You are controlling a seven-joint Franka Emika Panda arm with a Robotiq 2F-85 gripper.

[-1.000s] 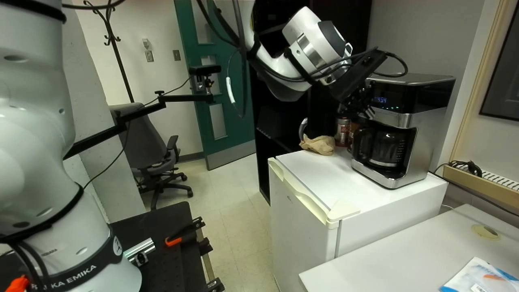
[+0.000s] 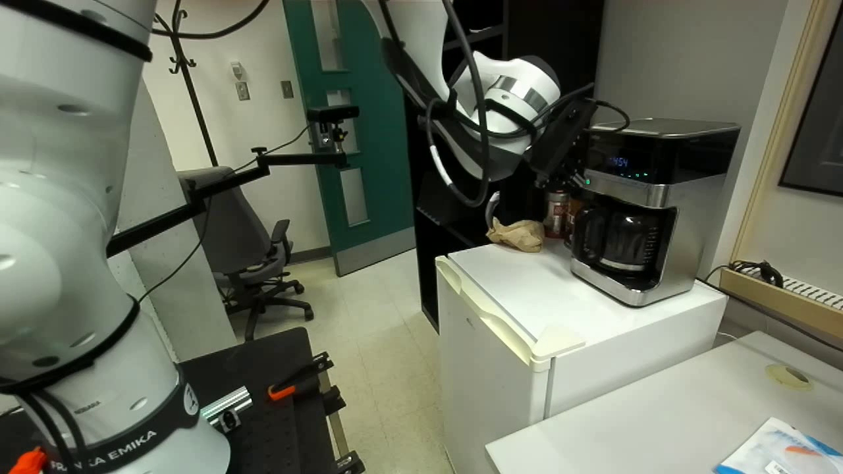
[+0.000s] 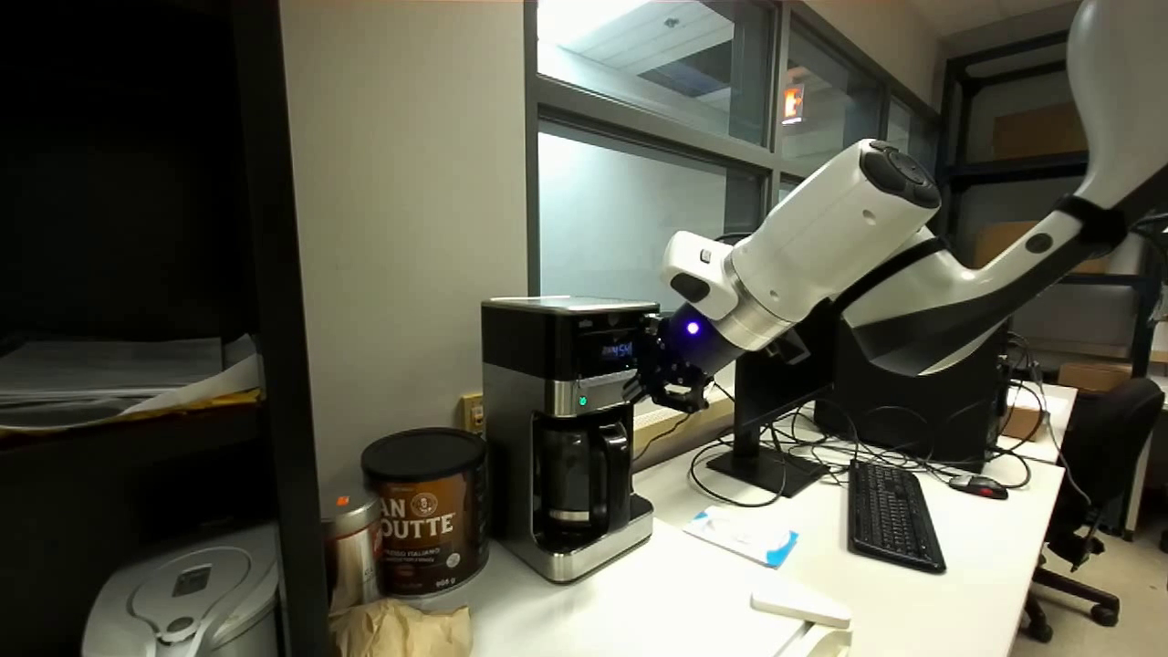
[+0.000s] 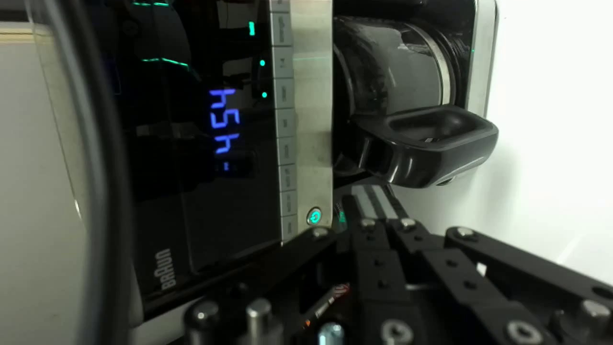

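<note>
The silver and black coffee maker [image 2: 695, 170] has a lit clock display and a glass carafe [image 2: 628, 237] seated in its bay. Its round power button [image 4: 314, 216] glows green on the metal strip in the wrist view, and the same green-lit button [image 3: 582, 401] shows in exterior view 2. My gripper is shut, its light pads side by side with nothing visible between them. The fingertips are close to the front panel, near the button and beside the black carafe handle [image 4: 428, 143]. Whether they touch the machine I cannot tell.
A brown coffee can [image 3: 424, 515], a metal canister [image 2: 556, 213] and a crumpled paper bag [image 2: 517, 234] sit beside the machine on the white fridge [image 2: 514, 288]. Ahead of the carafe the fridge top is clear. A dark shelf [image 3: 268, 328] stands close by.
In exterior view 1, my gripper has shifted left across the machine's front, and the wrist has tilted and lowered. The green button light, not visible there before, now shows. The machine has not moved.
</note>
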